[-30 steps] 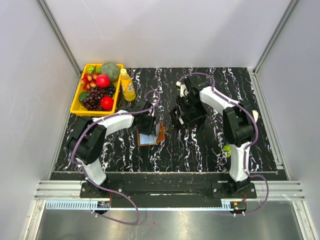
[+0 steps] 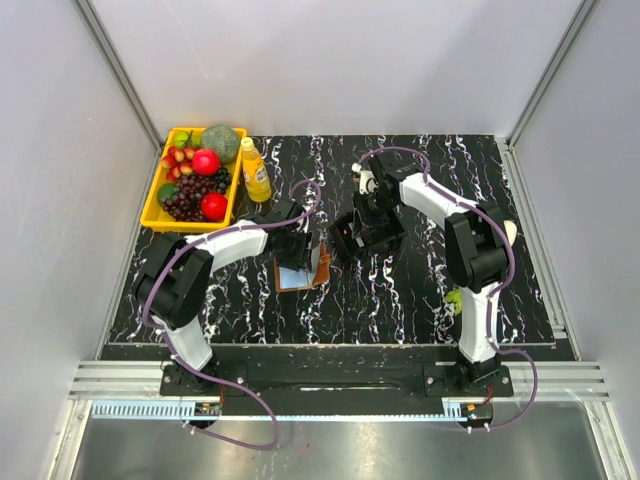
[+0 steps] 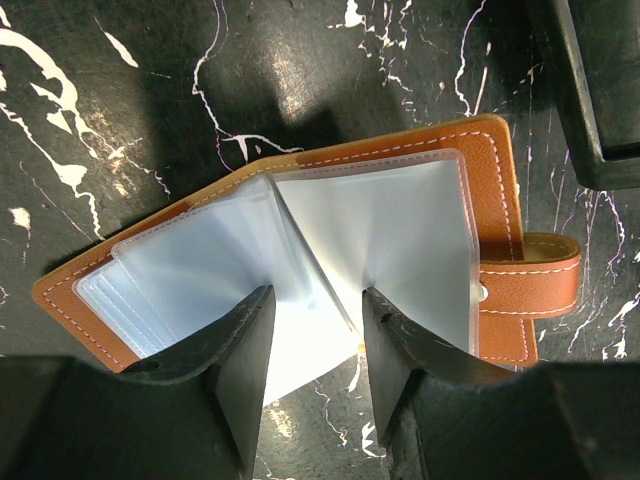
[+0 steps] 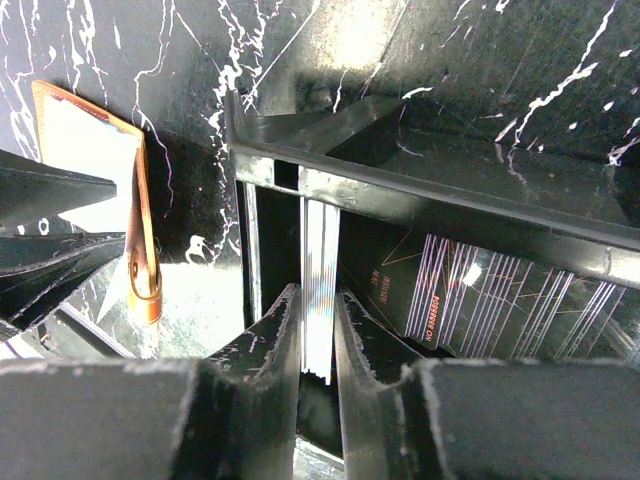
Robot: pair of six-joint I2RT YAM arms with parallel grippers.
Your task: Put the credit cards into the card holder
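Observation:
The brown card holder [image 3: 505,215] lies unfolded on the table, its clear sleeves spread and one page [image 3: 310,250] standing up. My left gripper is open, its fingers apart on either side of that raised page. In the right wrist view, a white card stack [image 4: 320,260] stands on edge inside a black box [image 4: 450,215]. The right gripper has its fingers close along both sides of the stack; whether they press on it does not show. Both grippers are small and partly hidden by their arms in the top view.
A yellow fruit basket [image 2: 150,215] stands at the back left, with a yellow bottle [image 2: 255,172] to its right. The box lies just right of the holder, leaving a narrow gap. The front middle of the table is clear.
The black box has shifted slightly left, toward the card holder, since one second ago. The card holder and left arm look unchanged; the right arm has hardly moved.

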